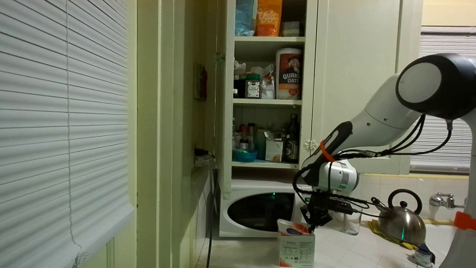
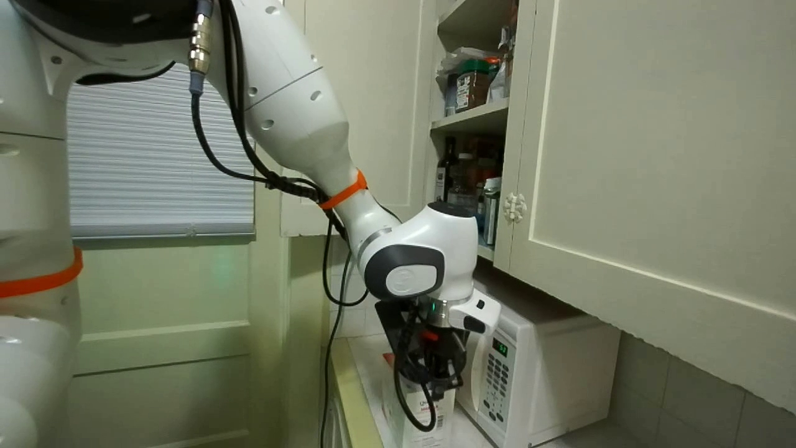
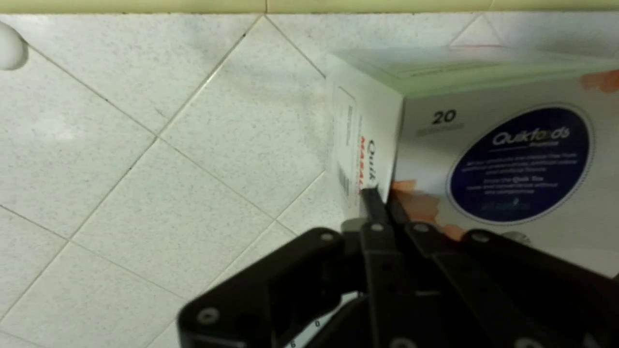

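Observation:
A white tea box (image 1: 296,251) with orange patches and a dark blue oval stands on the counter in front of the microwave. In the wrist view its printed faces show, and the box (image 3: 426,151) fills the right side. My gripper is shut right at the box's near corner, its fingertips close together over the edge beside the narrow side panel. Whether a thin cardboard wall is caught between them cannot be made out. From the first exterior view, the gripper (image 1: 311,228) points down at the box's upper right edge.
The white microwave (image 1: 256,190) is just behind the box, below an open cupboard with filled shelves (image 1: 267,102). To the right are a clear glass (image 1: 352,223) and a steel kettle (image 1: 402,225) on a yellow cloth. Tiled counter (image 3: 174,191) beside the box is bare.

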